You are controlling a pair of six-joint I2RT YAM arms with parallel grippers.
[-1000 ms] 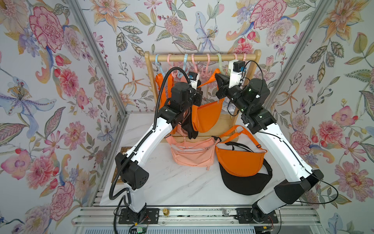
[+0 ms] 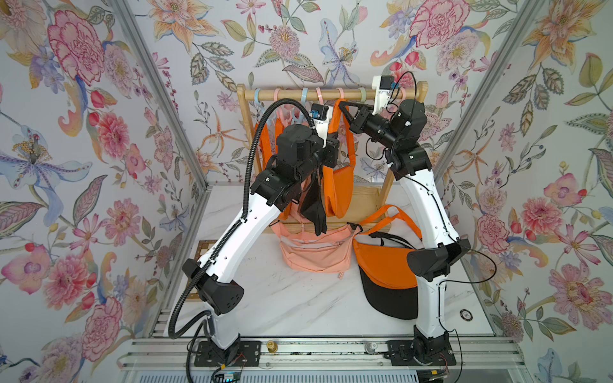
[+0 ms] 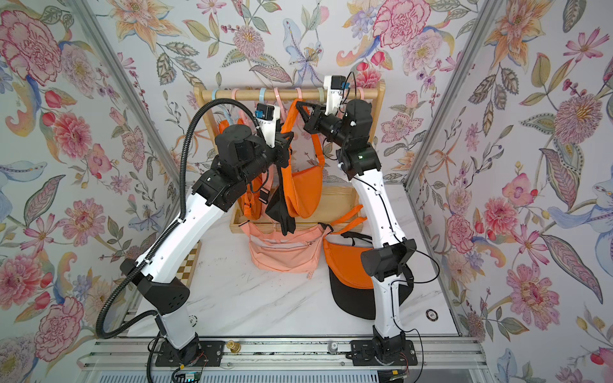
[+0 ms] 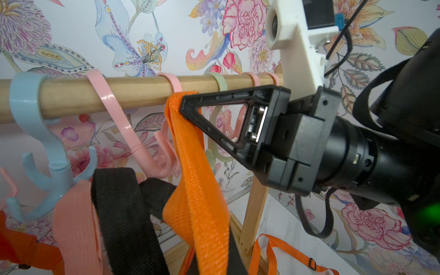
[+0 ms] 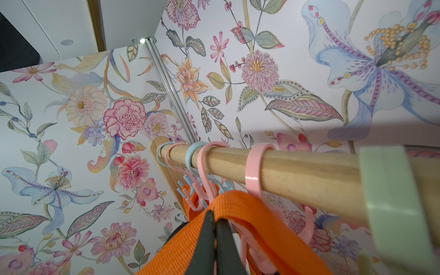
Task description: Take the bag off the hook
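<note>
The orange bag (image 2: 341, 191) hangs below the wooden rail, its orange strap (image 4: 185, 151) pulled up close to a pink hook (image 4: 170, 81). My right gripper is shut on this strap just below the rail; in the right wrist view the strap drapes to both sides of its fingers (image 5: 215, 243). I cannot tell whether the strap lies clear of the pink hook's lower part. My left gripper (image 2: 333, 143) is shut, lower and to the left, beside the bag. In the left wrist view the strap covers its fingers, so what lies between them is hidden.
A pink and black strap pair hangs near a blue hook (image 4: 55, 155). A second pink hook (image 4: 119, 119) and a green hook (image 5: 394, 197) flank the strap. On the table lie a pink bag (image 2: 316, 252) and an orange bag (image 2: 386, 265) on top of a black bag. The table's front left has a wooden board on it.
My right gripper has moved back and slightly left to the rail, bringing the orange strap along. The bag swung left and hangs more upright. My left gripper has shifted slightly right and up.
</note>
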